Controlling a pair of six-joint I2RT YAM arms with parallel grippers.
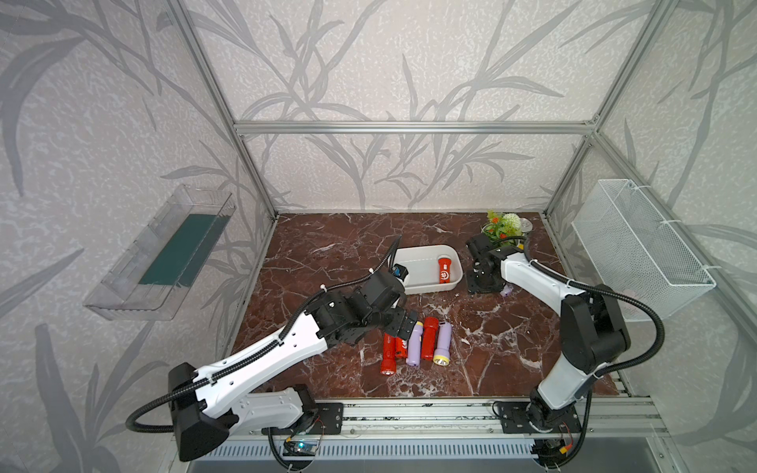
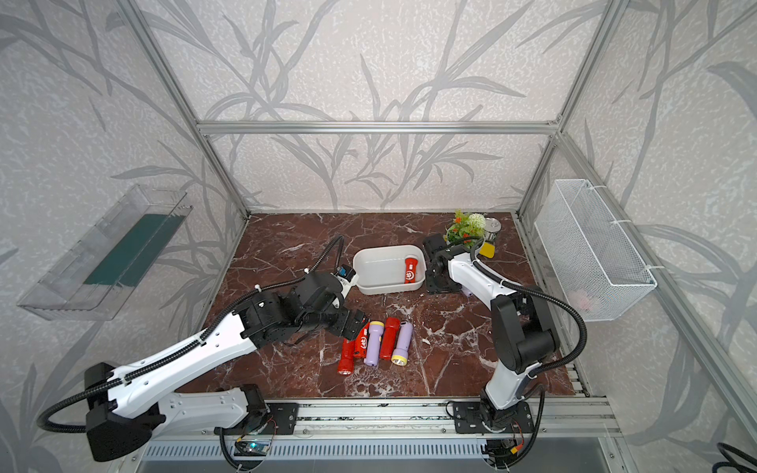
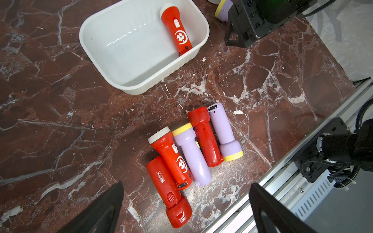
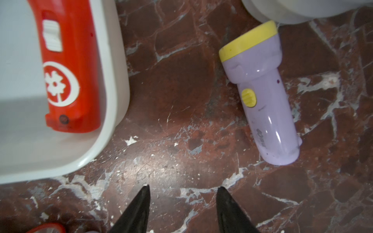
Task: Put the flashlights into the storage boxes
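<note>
A white storage box holds one red flashlight along its right side. In front of it several red and purple flashlights lie side by side, among them a purple one and a red one. Another purple flashlight with a yellow rim lies on the table right of the box. My right gripper is part open with only bare table visible between its fingers; that purple flashlight is beyond them, to the right. Over the row, my left gripper stands wide open and empty.
A white plant pot stands close to the lone purple flashlight's head; its flowers show at the back right. Wall baskets hang left and right. The table left of the box is clear.
</note>
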